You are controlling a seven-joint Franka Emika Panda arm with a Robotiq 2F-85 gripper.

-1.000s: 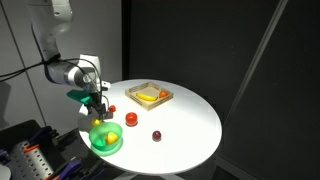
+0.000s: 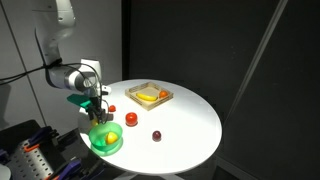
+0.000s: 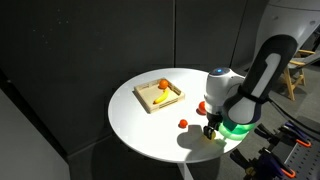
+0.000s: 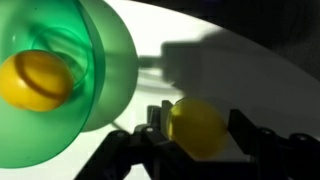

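Note:
A yellow round fruit (image 4: 198,130) sits between the fingers of my gripper in the wrist view. Whether both fingers press on it cannot be told. The green bowl (image 4: 90,100) is just left of them there, with an orange-yellow fruit (image 4: 35,80) inside. From exterior view 1, the gripper (image 2: 98,116) is low at the back-left side of the green bowl (image 2: 118,146). In exterior view 2 the fruit (image 3: 208,134) shows beneath the gripper, beside the bowl (image 3: 234,133).
A red round item (image 2: 131,119), a dark red one (image 2: 157,136) and a small red one (image 2: 112,109) lie on the white table (image 2: 190,120). Farther back stands a wooden box (image 2: 165,104) with a banana (image 2: 148,98) in it. The table's right side is clear.
My gripper has come down slightly around the yellow fruit beside the bowl. The bowl and the other things stay where they were.

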